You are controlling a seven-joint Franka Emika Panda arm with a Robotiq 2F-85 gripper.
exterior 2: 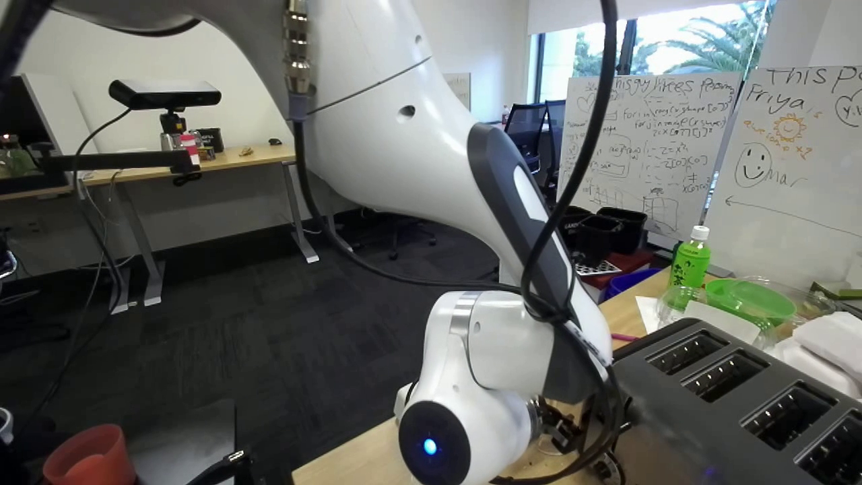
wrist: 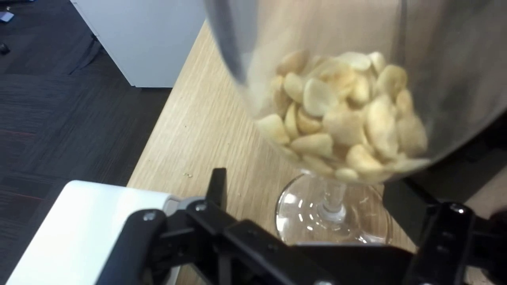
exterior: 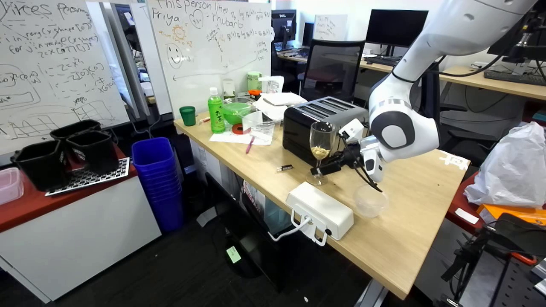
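Note:
A stemmed glass [exterior: 321,138] stands upright on the table, its bowl part filled with pale, nut-like pieces [wrist: 347,114]. My gripper [exterior: 327,166] is low beside it, level with the stem, just in front of the black toaster [exterior: 302,130]. In the wrist view the gripper is open, its fingers wide apart. The stem and round foot [wrist: 290,209] appear in the gap between them, with the bowl looming above. Neither finger visibly grips the stem. Much of the gripper is hidden behind the arm in exterior view 2.
Close to the glass lies a white box [exterior: 322,207] at the table's front edge. A clear plastic bowl [exterior: 370,200] sits to its right. Toward the far left end stand a green bottle [exterior: 216,113] and a green bowl [exterior: 235,112]. The right part of the table is largely clear.

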